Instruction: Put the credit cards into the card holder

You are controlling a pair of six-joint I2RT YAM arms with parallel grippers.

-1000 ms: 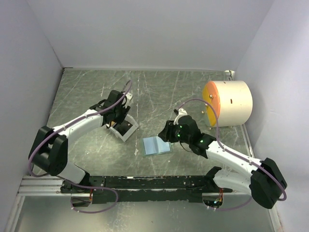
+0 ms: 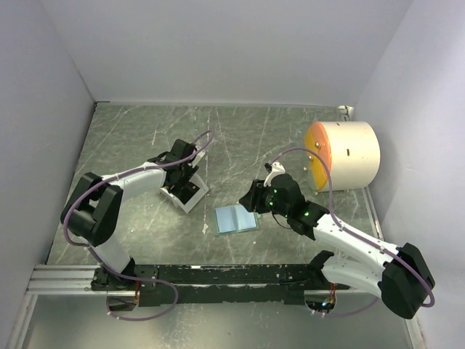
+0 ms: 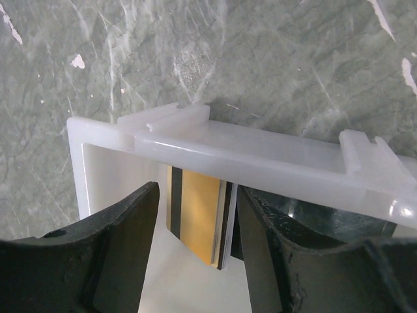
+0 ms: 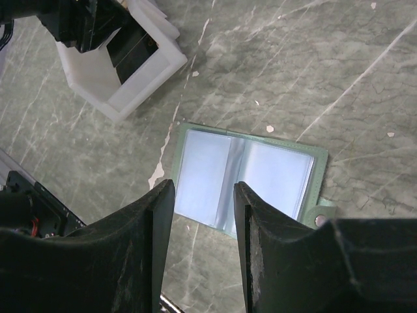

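Observation:
A white tray point(image 3: 111, 176) at the left holds dark cards and, in the left wrist view, a yellow card stack point(image 3: 199, 208) striped with black. My left gripper is open over the tray, its fingers either side of that stack's upper part. The card holder point(image 4: 203, 176), a pale blue open wallet with a green border, lies flat at the centre front. My right gripper hovers over it, its fingers apart with nothing seen between them.
A cream cylinder point(image 2: 349, 153) with an orange end stands at the right. The back middle of the table point(image 2: 247, 134) is clear.
The left arm has swung a little at its elbow, its gripper staying over the white tray. The right arm has shifted slightly rightward and toward the front.

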